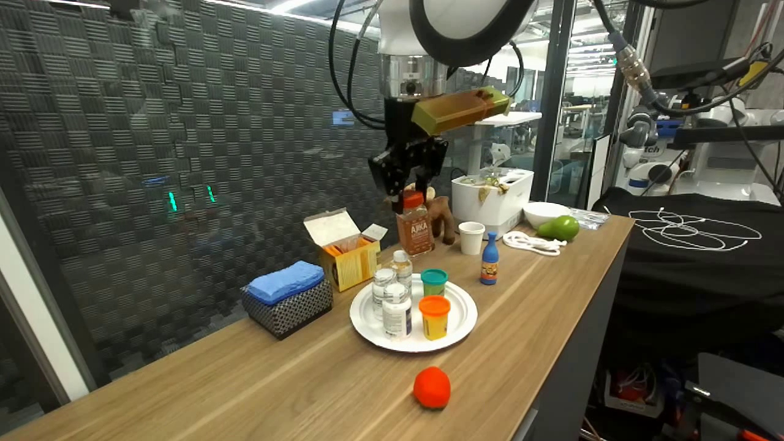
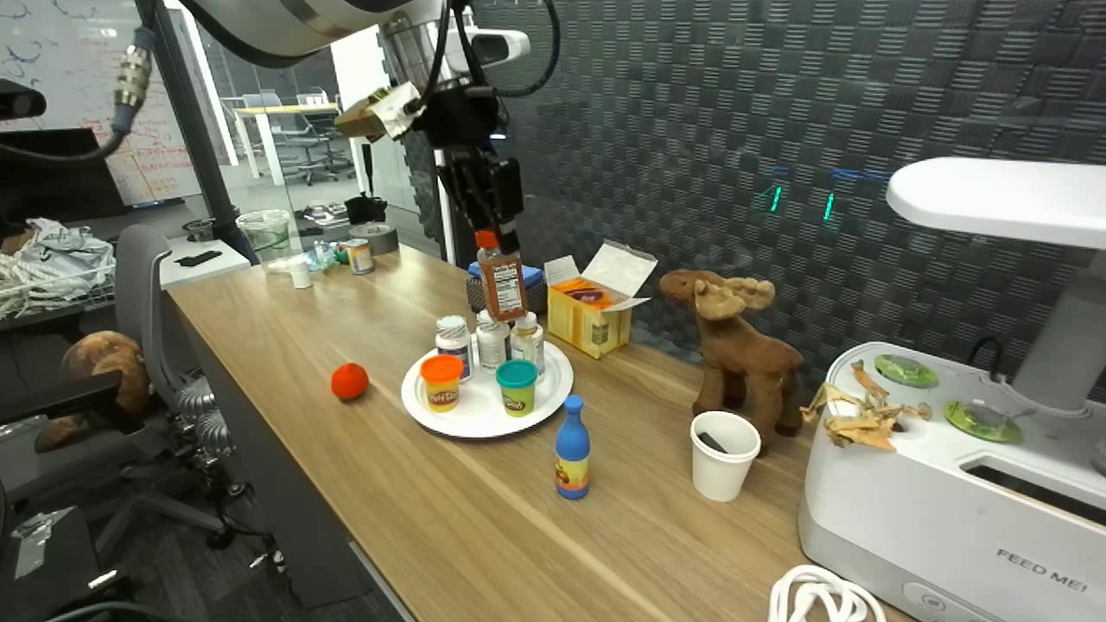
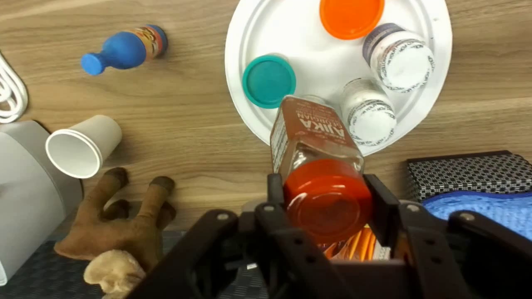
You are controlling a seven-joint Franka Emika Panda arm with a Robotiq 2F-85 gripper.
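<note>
A spice jar with a red cap and an Ajika label (image 3: 319,124) hangs upright in my gripper, which is shut around the cap. In exterior view 1 the jar (image 1: 416,234) is held above the table, behind the plate. The white plate (image 2: 487,423) carries an orange-lidded tub (image 1: 435,317), a teal-lidded tub (image 2: 516,389) and three white-capped bottles, among them one at the front (image 1: 397,315). From the wrist, the jar's base overlaps the plate's edge near the teal lid (image 3: 269,81); the third bottle is mostly hidden behind the jar.
An open yellow box (image 2: 588,316) and a dark woven box with a blue cloth (image 1: 286,283) stand along the wall. The moose toy (image 2: 741,352), white cup (image 2: 722,456) and blue bottle (image 2: 572,451) are to one side. A red ball (image 1: 431,387) lies on open table.
</note>
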